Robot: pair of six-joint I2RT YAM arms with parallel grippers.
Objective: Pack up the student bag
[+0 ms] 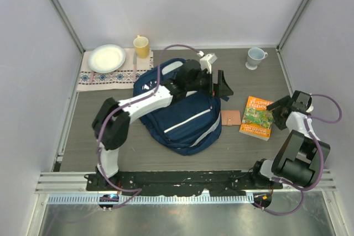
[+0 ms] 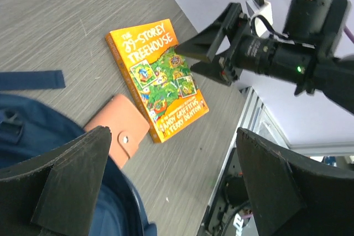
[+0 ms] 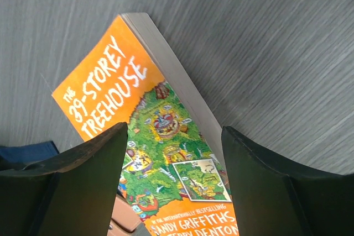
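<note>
An orange book, "The 39-Storey Treehouse" (image 1: 255, 119) (image 2: 157, 78) (image 3: 155, 136), lies flat on the table's right side, with a tan leather case (image 1: 230, 118) (image 2: 119, 125) beside it. The navy backpack (image 1: 177, 122) (image 2: 33, 136) lies in the middle. My left gripper (image 1: 220, 85) hangs open over the backpack's upper right, empty. My right gripper (image 1: 280, 111) is open at the book's right side, low above it, with the cover and pale page edge showing between its fingers.
A white mug (image 1: 255, 58) stands at the back right. A plate (image 1: 107, 58) and yellow mug (image 1: 141, 46) are on or by a patterned mat at the back left. Bare table (image 1: 94, 125) shows at the left and right of the backpack.
</note>
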